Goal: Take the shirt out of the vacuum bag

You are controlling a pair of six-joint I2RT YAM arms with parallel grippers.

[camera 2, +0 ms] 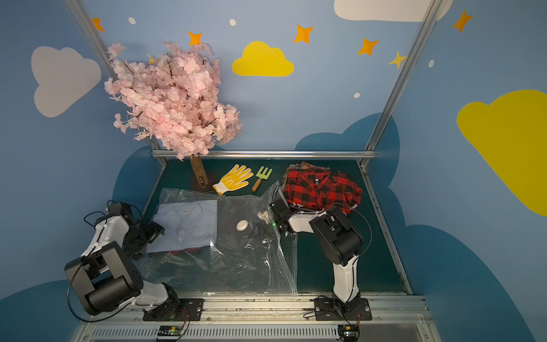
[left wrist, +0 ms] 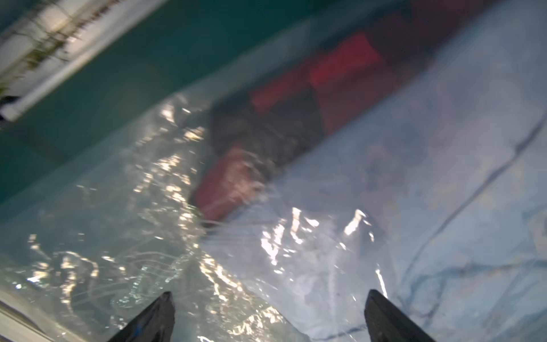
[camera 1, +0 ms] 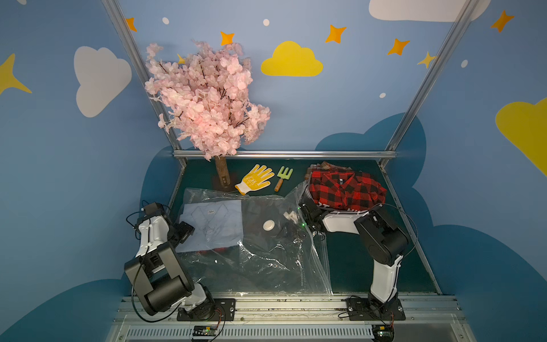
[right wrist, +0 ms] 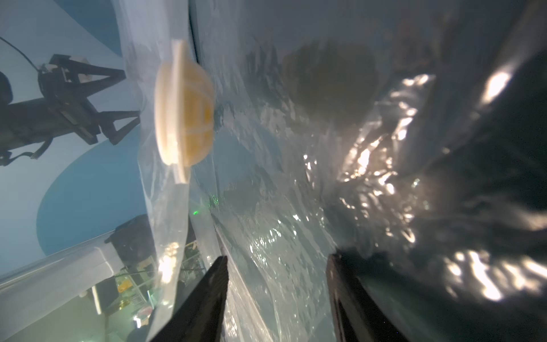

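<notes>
A transparent vacuum bag [camera 1: 279, 262] with a white valve [camera 2: 242, 225] lies on the green mat, a folded light blue shirt [camera 1: 208, 222] inside it on the left and red checked cloth [left wrist: 347, 57] under that. My open left gripper hovers over the shirt's left side, nothing between its fingers. My right gripper is at the bag's raised right-hand edge, beside a plastic slider [right wrist: 185, 108]; its fingers are apart, with bag film behind them, and whether film lies between them I cannot tell.
Folded red checked shirts [camera 1: 347, 188] lie at the back right. A yellow glove [camera 1: 253, 179], a small green fork [camera 1: 283, 176] and a blossom tree [camera 1: 222, 171] stand or lie along the back. Bare mat [camera 1: 370, 250] shows at the right.
</notes>
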